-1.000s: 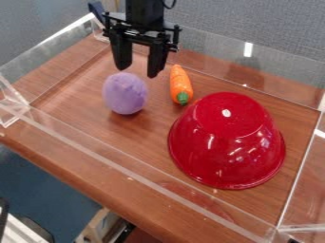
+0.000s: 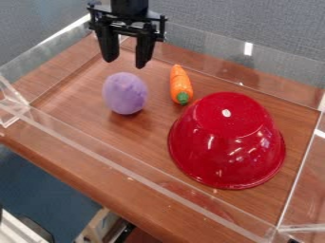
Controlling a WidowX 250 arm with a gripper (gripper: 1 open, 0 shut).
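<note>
My black gripper (image 2: 125, 54) hangs at the top of the view, over the back left of the wooden tray, its two fingers apart with nothing seen between them. Below it a purple egg-shaped object (image 2: 124, 93) rests on the wood. To its right lies an orange toy carrot (image 2: 181, 84), green end toward the camera. A large upturned red bowl (image 2: 226, 139) fills the right part of the tray.
Low clear walls surround the wooden surface (image 2: 89, 142). Free wood shows at the front left and around the carrot. A grey wall stands behind.
The gripper has risen and moved slightly left, toward the back, with its fingers still apart. The objects on the tray have not moved.
</note>
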